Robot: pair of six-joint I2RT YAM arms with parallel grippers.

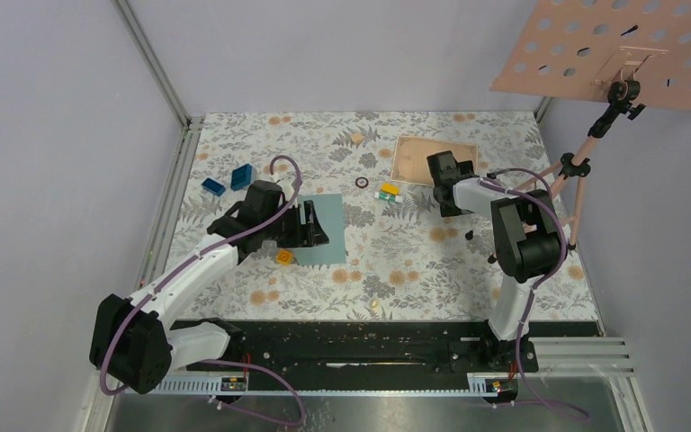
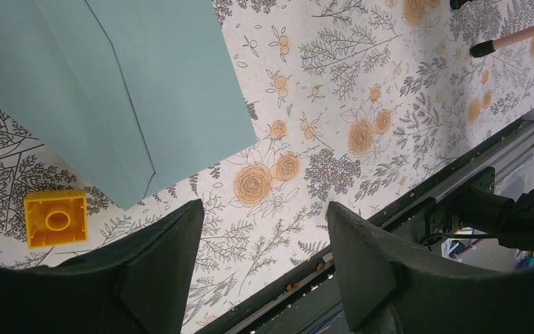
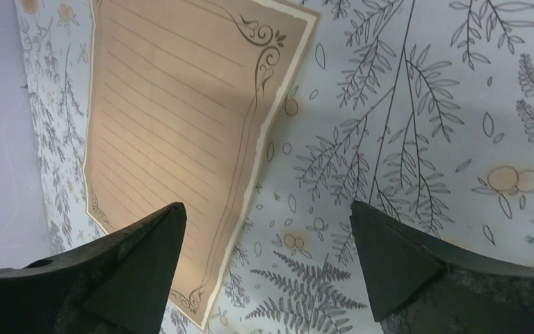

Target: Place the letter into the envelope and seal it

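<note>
The tan lined letter (image 1: 423,160) lies flat at the back right of the table. In the right wrist view the letter (image 3: 174,104) shows scrollwork corners and a pale border. My right gripper is open above the letter's edge, with nothing held. A blue-green envelope (image 1: 328,216) lies left of the table's middle, partly covered by my left arm in the top view. The left wrist view shows the envelope (image 2: 174,76) with a flap line along it. My left gripper stands open over the envelope's near side, empty.
Near the envelope's corner sits a yellow block (image 2: 55,218). Blue boxes (image 1: 243,175) stand at the left. A glue tube (image 1: 389,197), yellow block (image 1: 390,188) and dark ring (image 1: 362,182) lie mid-table. A tripod (image 1: 576,166) stands at the right edge.
</note>
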